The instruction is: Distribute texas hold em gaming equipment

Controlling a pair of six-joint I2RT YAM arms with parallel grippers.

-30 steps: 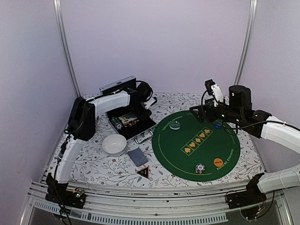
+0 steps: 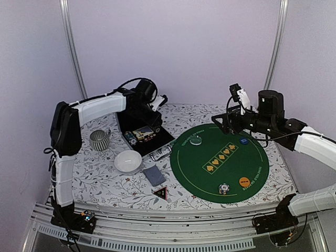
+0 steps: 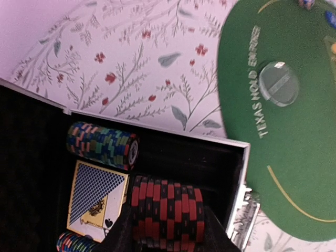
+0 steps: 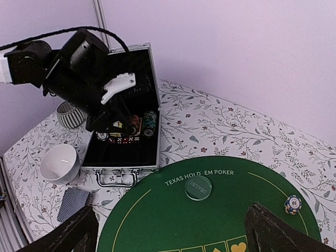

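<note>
In the left wrist view, a stack of red and black poker chips (image 3: 167, 210) is pinched in my left gripper, shut on it above the open black case. Inside the case (image 4: 94, 153) lie a green and blue chip stack (image 3: 102, 144), another multicoloured chip stack (image 3: 76, 242) and playing cards (image 3: 97, 198). The round green poker mat (image 2: 189, 173) is spread to the right. My right gripper hangs over the mat, open, with nothing between its fingers.
Left of the mat are a white bowl (image 2: 127, 163), a striped cup (image 2: 100, 140), a grey cloth-like square (image 2: 154, 176) and a black triangle (image 2: 160, 193). The mat bears a clear disc (image 2: 196, 140), an orange disc (image 2: 244, 181) and chips (image 2: 224, 188). Its centre is largely free.
My left arm has lifted and drawn back a little to the left over the case, with its elbow further out. The right arm has barely moved.
</note>
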